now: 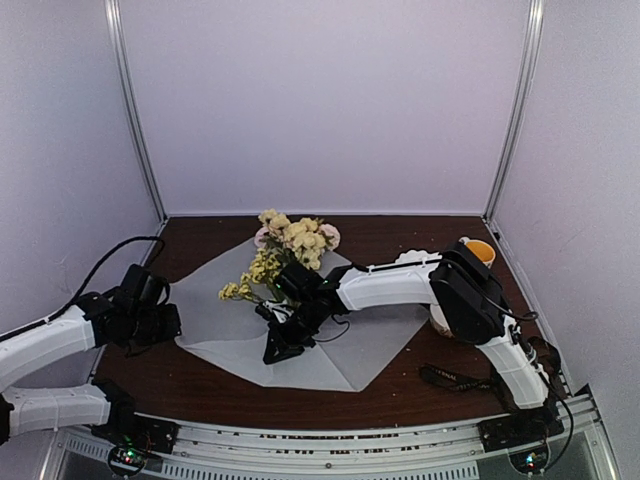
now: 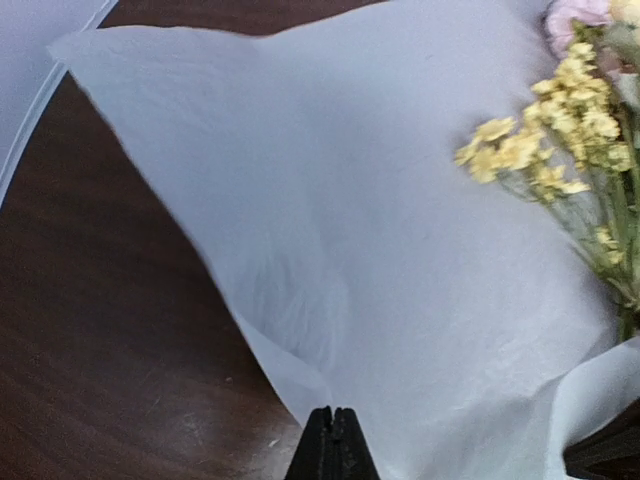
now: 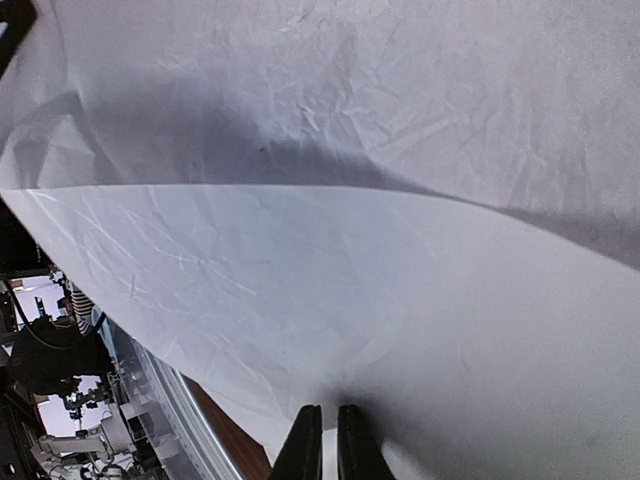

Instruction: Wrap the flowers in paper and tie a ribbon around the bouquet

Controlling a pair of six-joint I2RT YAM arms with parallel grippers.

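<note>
Yellow, cream and pink fake flowers [image 1: 300, 238] lie on a sheet of white wrapping paper [image 1: 215, 305], heads toward the back. In the left wrist view, the paper's left edge and a crease run down to my left gripper, whose fingers are shut on the sheet there. Yellow blooms [image 2: 560, 140] and stems show at that view's right. My right gripper [image 1: 276, 352] reaches over the front of the paper, hiding the lower stems. In the right wrist view, a narrow gap separates its fingertips [image 3: 310, 412], with white paper behind and below them.
An orange-lined cup [image 1: 480, 252] stands at the back right. A dark ribbon [image 1: 455, 379] lies at the right front. My right arm [image 1: 395, 287] spans the table's right half. Bare wood [image 1: 190, 240] shows at the back left.
</note>
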